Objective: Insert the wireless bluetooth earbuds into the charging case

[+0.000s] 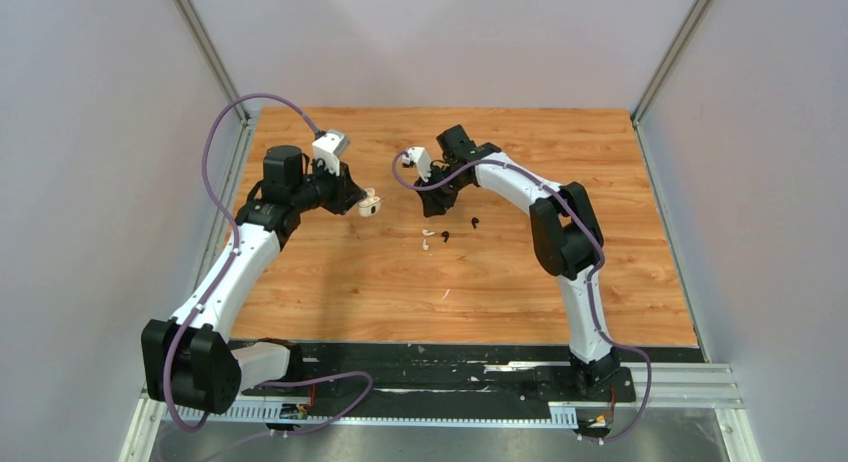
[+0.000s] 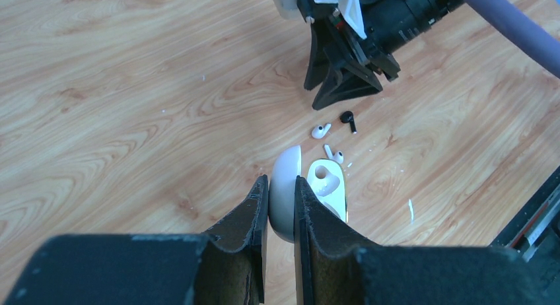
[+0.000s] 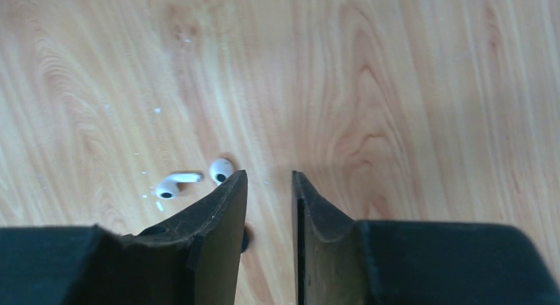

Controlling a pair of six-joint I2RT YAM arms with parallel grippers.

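The white charging case (image 1: pixel 369 208) is held in my left gripper, which is shut on it; in the left wrist view its lid stands up and an earbud well shows. Two white earbuds lie loose on the table, also seen in the right wrist view (image 3: pixel 168 187). My right gripper is part open above the table beside them, with nothing seen between its fingers.
Small black pieces (image 1: pixel 446 237) (image 1: pixel 475 223) lie near the white earbuds on the wooden table (image 1: pixel 530 302). A thin white mark shows nearer the front edge. The front half is mostly clear.
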